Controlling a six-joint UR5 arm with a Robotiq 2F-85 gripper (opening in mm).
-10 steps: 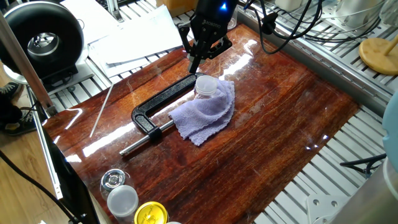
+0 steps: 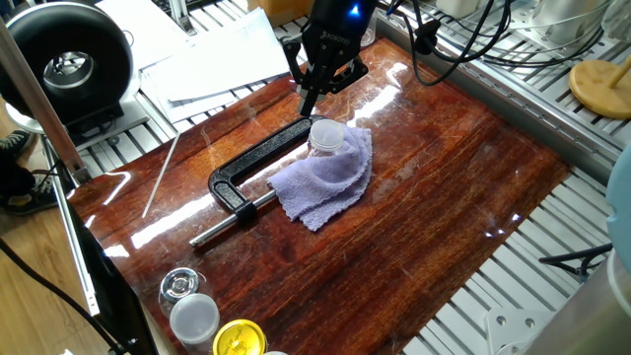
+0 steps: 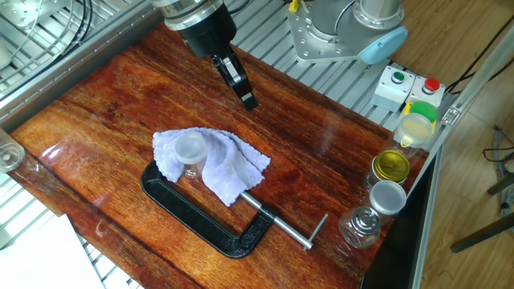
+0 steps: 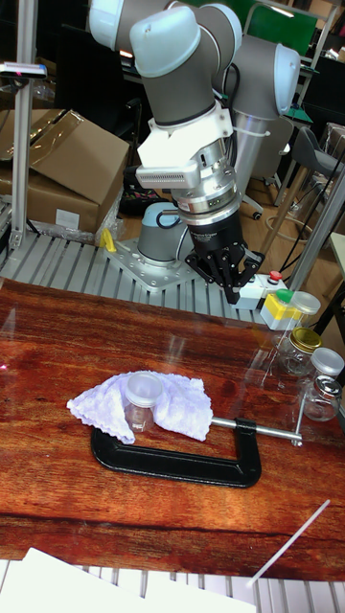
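My gripper (image 4: 233, 296) hangs above the table with its fingers brought together, and nothing shows between them. In exterior view 2 its fingertips (image 3: 250, 103) are apart from the cloth, on the robot-base side of it. A pale purple cloth (image 2: 327, 184) lies crumpled on the wooden table. Wrapped partly by that cloth stands a small clear jar (image 4: 141, 414) with a whitish lid (image 3: 190, 148); the cloth hides part of its side. Against the cloth lies a black C-clamp (image 3: 193, 218), whose metal screw (image 4: 267, 430) runs out from beside the cloth.
Along one table edge stand several jars, among them one with a gold lid (image 3: 392, 165) and one with a silver lid (image 4: 327, 386). A thin white stick (image 2: 161, 176) lies near the paper sheets (image 2: 212, 61). Much of the tabletop (image 2: 444, 177) is bare.
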